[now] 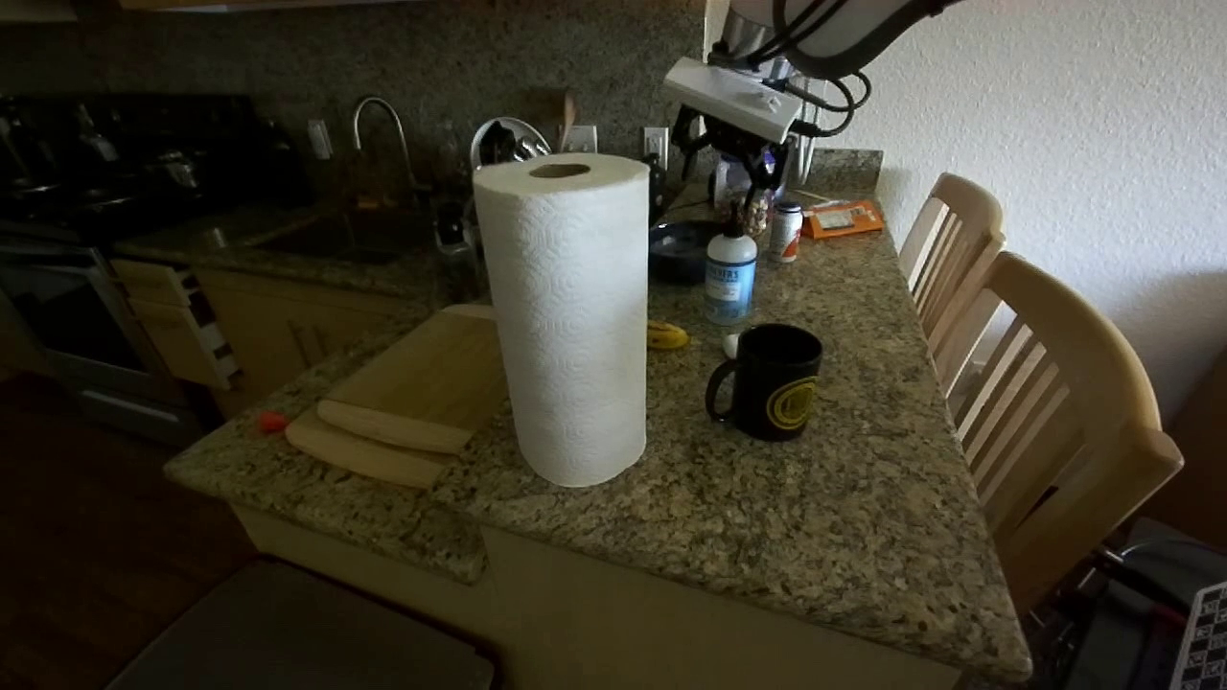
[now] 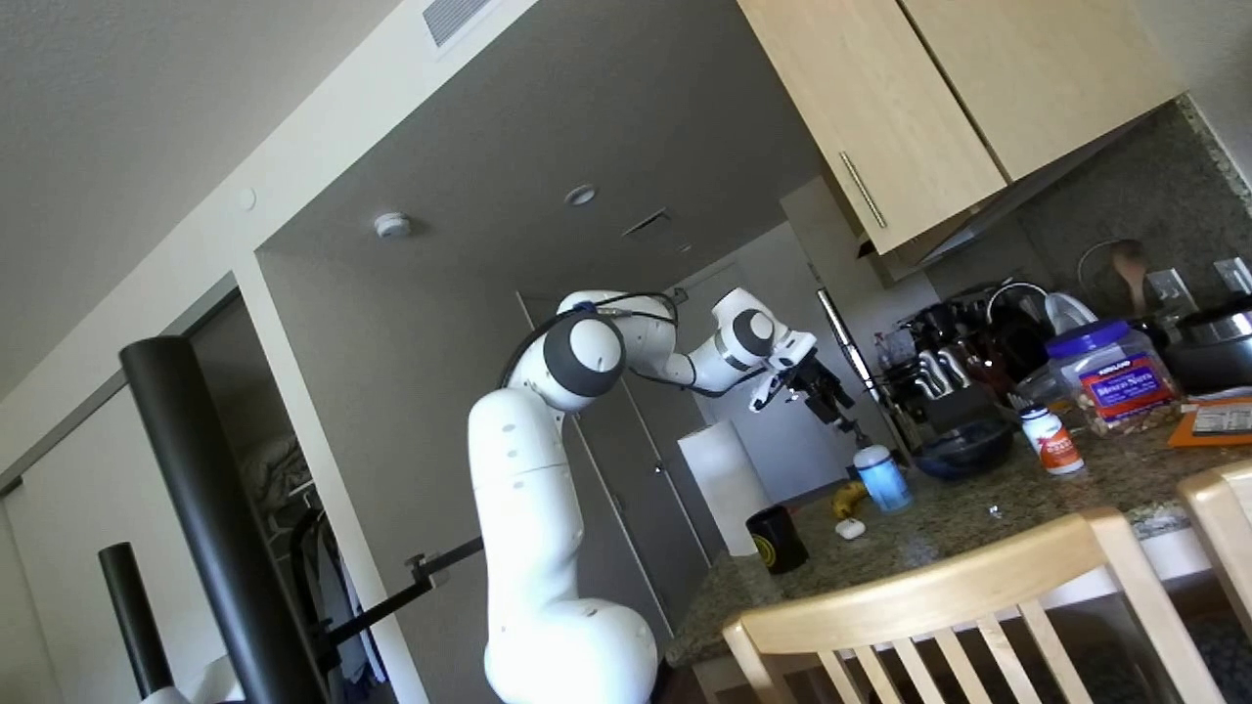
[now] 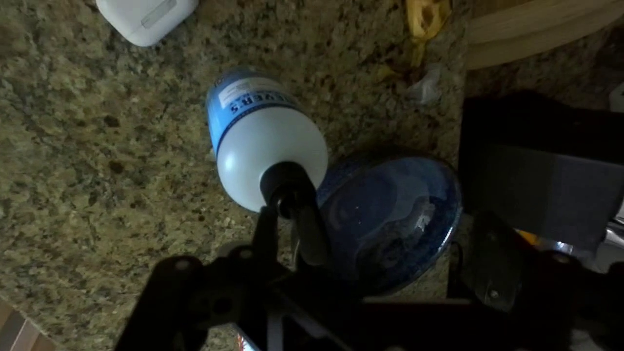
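A soap bottle (image 3: 272,143) with a white top, blue label and black pump (image 3: 289,181) stands upright on the counter. My gripper is over it, open, with its fingers wide apart. In the wrist view the left finger (image 3: 266,237) overlaps the pump's edge; whether they touch I cannot tell. The right finger (image 3: 494,257) lies beyond the dark blue bowl (image 3: 398,216), which shows between the fingers. From exterior view 1 the gripper (image 1: 725,172) hangs above and behind the bottle (image 1: 730,282). Nothing appears held.
A paper towel roll (image 1: 569,333) and a black mug (image 1: 778,385) stand nearer the counter's front. A banana (image 1: 667,335), a white case (image 3: 149,17), a small white pill bottle with an orange label (image 1: 785,234) and an orange packet (image 1: 842,218) lie around. Chairs (image 1: 1070,391) line the right edge.
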